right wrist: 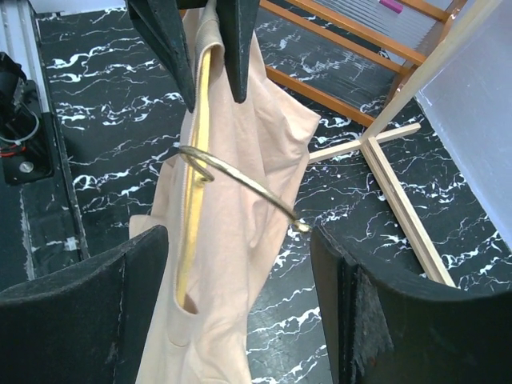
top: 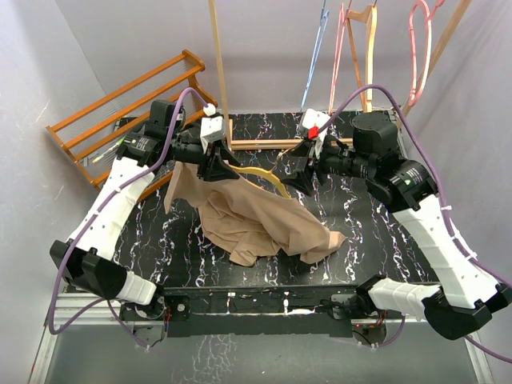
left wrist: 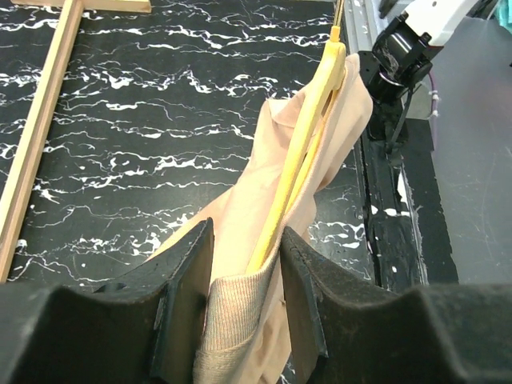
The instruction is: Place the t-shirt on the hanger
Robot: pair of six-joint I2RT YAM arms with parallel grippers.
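The tan t-shirt drapes from a yellow hanger, its fabric spread toward the dark table. My left gripper grips the shirt's collar edge along with the hanger's end; in the left wrist view the bunched cloth is between its fingers, and the hanger runs away from it. My right gripper stands open just right of the hanger; in the right wrist view nothing is between its fingers, and the metal hook and shirt are ahead of it.
A wooden rack leans at the back left. A light wooden frame lies along the back of the table. Several hangers hang at the back right. The right side of the table is fairly clear.
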